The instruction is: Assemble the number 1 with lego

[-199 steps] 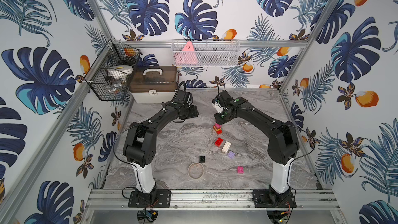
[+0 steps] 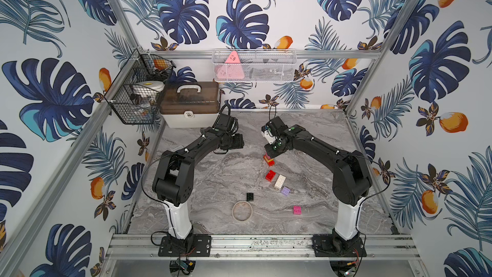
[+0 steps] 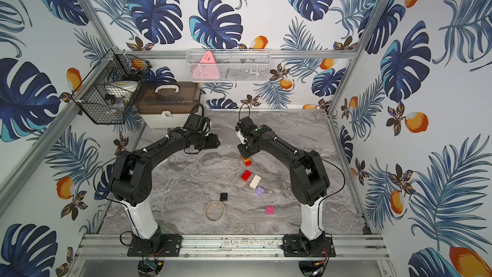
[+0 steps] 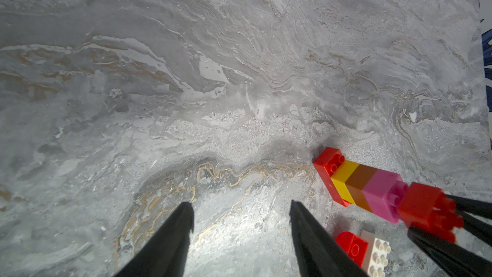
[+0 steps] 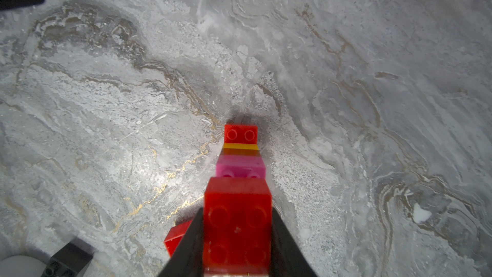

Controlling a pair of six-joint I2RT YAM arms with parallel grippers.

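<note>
A brick column stands on a red base brick (image 4: 328, 169): yellow (image 4: 343, 174), orange (image 4: 358, 184) and pink (image 4: 380, 192). At its top, my right gripper has a red brick (image 5: 237, 205) between its fingers, over or on the pink one; whether it is fully seated is unclear. My left gripper stands open and empty, left of the column.
Loose red (image 2: 270, 175), white (image 2: 279, 181), purple (image 2: 285, 190), black (image 2: 250, 196) and pink (image 2: 297, 210) bricks lie toward the front, with a tape ring (image 2: 233, 210). A lidded box (image 2: 189, 102) is at back left. The table's middle left is clear.
My right gripper has shifted slightly over the column, covering more of its pink top in the top left view. The left arm has moved slightly down.
</note>
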